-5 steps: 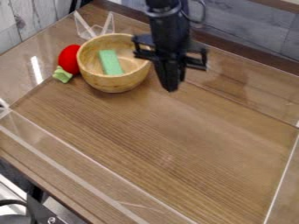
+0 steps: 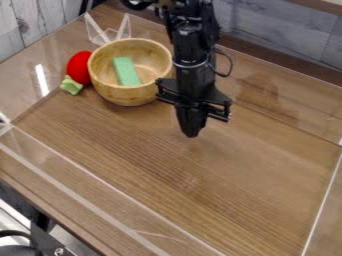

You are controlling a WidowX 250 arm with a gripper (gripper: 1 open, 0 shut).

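Note:
My black gripper hangs over the middle of the wooden table, shut, with nothing visible between its fingers. To its left, a yellow bowl holds a light green block. A red object with a small pale green piece lies just left of the bowl.
The table is bare across the front and right. The left and back edges of the tabletop are in view. A dark curved item shows at the bottom left corner.
My gripper has moved toward the front of the table, coming down lower in the view from behind the bowl's right side. The bowl and the objects by it look unmoved.

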